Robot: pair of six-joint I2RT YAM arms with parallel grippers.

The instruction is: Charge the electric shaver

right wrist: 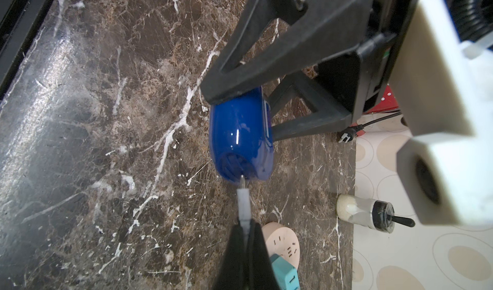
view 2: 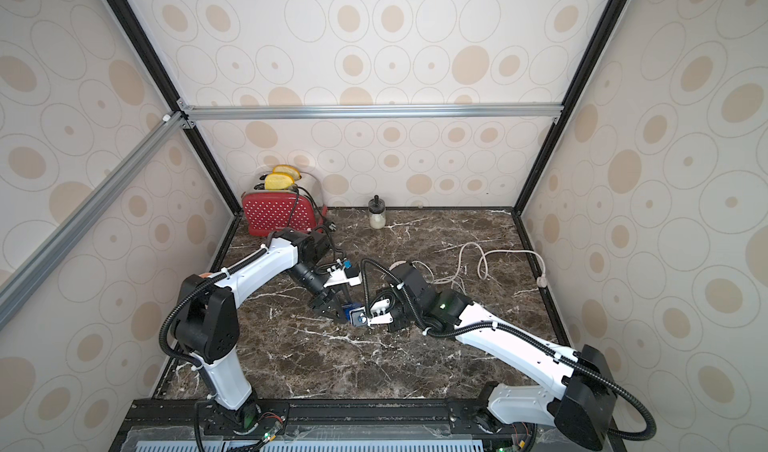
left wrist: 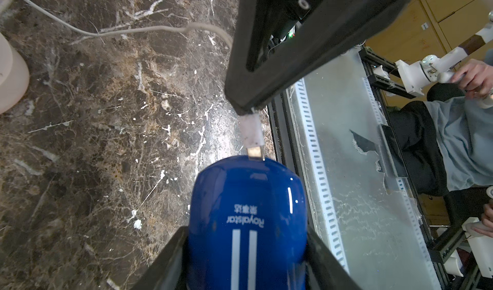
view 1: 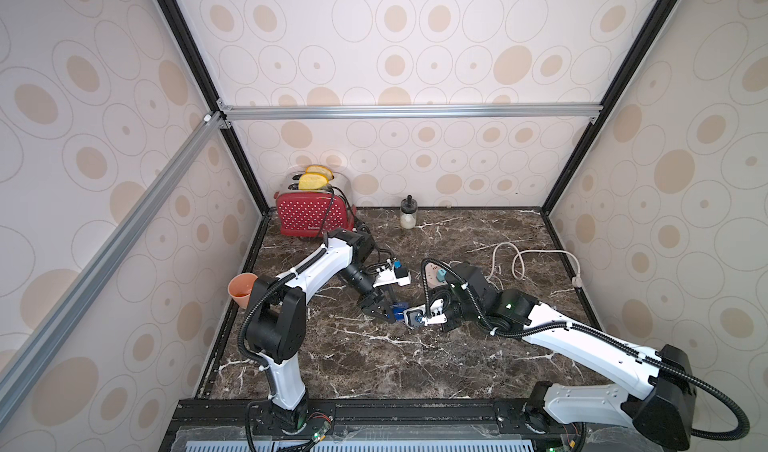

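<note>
The blue shaver (left wrist: 246,208) is clasped by my left gripper, its fingers on either side of the body. In the right wrist view the same shaver (right wrist: 238,136) hangs over the counter with its end toward my right gripper. That gripper is shut on a slim white charging plug (right wrist: 244,205). The plug's metal tip meets the shaver's end; how deep it sits cannot be told. A pale cable (left wrist: 159,28) runs to the right fingers (left wrist: 287,59).
Beyond the plug stand a pink round socket (right wrist: 284,240) and a teal adapter (right wrist: 284,273). A red toaster (view 1: 312,213), a small jar (view 1: 409,212) and an orange cup (view 1: 241,289) lie farther off. The front counter is bare.
</note>
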